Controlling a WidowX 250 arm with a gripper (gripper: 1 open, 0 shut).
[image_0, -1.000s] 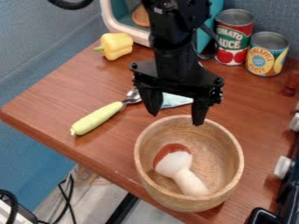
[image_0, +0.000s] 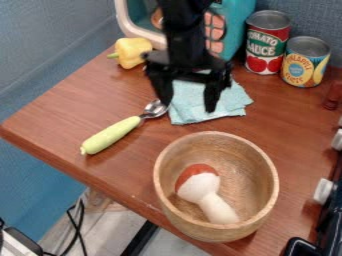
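My black gripper (image_0: 189, 88) hangs at the top centre, over a folded light-blue cloth (image_0: 214, 112) and near the head of a spoon (image_0: 154, 108); whether its fingers are apart or closed is hard to make out. A wooden bowl (image_0: 261, 180) at the front holds a white object with a red-and-white head (image_0: 201, 190). A pale yellow-green handled utensil or vegetable (image_0: 110, 135) lies to the left, beside the spoon head.
Tomato sauce (image_0: 267, 45) and a second can (image_0: 305, 65) stand at the back right. A yellow pepper (image_0: 130, 50) and a teal-and-white container (image_0: 233, 15) sit at the back. Black equipment (image_0: 321, 225) lines the right edge. The left table has the green-handled spoon and the yellow pepper on it.
My gripper has moved back, away from the bowl toward the rear of the table, uncovering more of the cloth. The objects on the table look unmoved.
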